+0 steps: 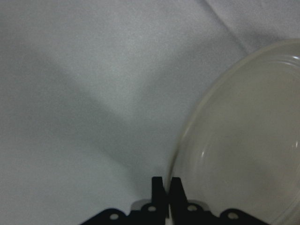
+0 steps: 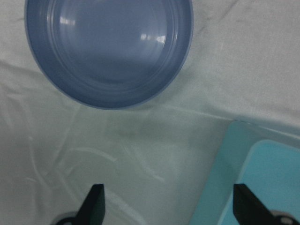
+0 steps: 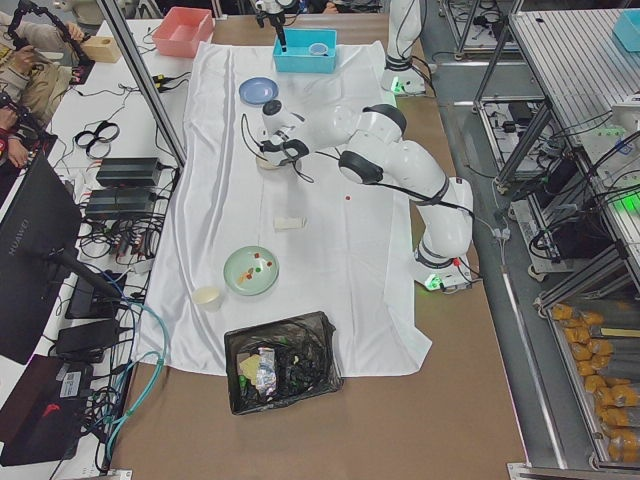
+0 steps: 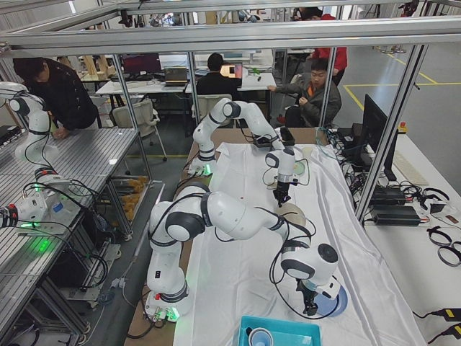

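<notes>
A cream plate (image 1: 243,131) fills the right of the left wrist view, its rim between the fingers of my left gripper, which is shut on it. In the camera right view that plate (image 4: 295,214) is partly hidden by the arms. My right gripper is open and empty, above the cloth between a blue plate (image 2: 108,47) and a turquoise bin (image 2: 262,178). A green plate (image 3: 250,255) with small scraps lies farther along the cloth.
A cream cup (image 3: 206,296) stands beside the green plate, a black-lined bin (image 3: 250,340) at the near end. A small white strip (image 3: 289,223) lies mid-cloth. The cloth's right side is largely clear.
</notes>
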